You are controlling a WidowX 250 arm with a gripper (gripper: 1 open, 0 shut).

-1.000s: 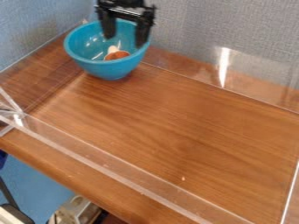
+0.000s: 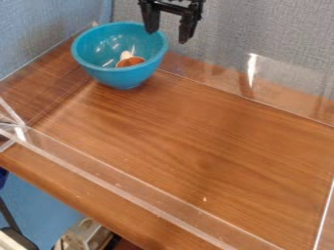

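My black gripper [image 2: 169, 23] hangs at the top of the camera view, open, with its two fingers spread and nothing between them, above and just right of a teal bowl [image 2: 120, 76]. The bowl sits at the back left of the wooden table. In it lie an orange round item [image 2: 131, 62] and a small pale piece beside it.
The wooden table [image 2: 196, 146] is bare across the middle and right. Clear plastic edging runs along its sides. Grey padded walls stand behind and at left. Below the front left edge are a blue surface and some metal hardware [image 2: 85, 236].
My gripper was low over the bowl a second ago, rose to the right of it, and is now higher. The bowl and its contents look unchanged.
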